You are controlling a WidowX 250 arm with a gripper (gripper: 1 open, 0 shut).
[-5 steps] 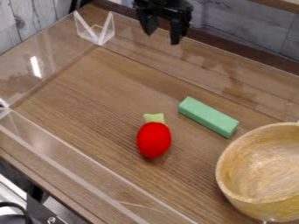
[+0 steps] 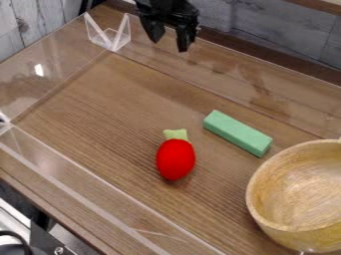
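My gripper (image 2: 170,32) is at the top centre of the camera view, dark and pointing down over the back of the wooden table, with its fingers apart and nothing seen between them. A red tomato-like object (image 2: 176,159) with a pale green top lies in the lower middle. A green block (image 2: 237,133) lies to its right. A large yellow bowl (image 2: 296,195) sits at the lower right, partly out of frame.
A clear plastic holder (image 2: 110,32) stands at the back left, left of the gripper. The left of the table (image 2: 94,110) is otherwise bare. A ledge runs along the top right.
The gripper has shifted slightly left over the last second. The objects on the table have not moved.
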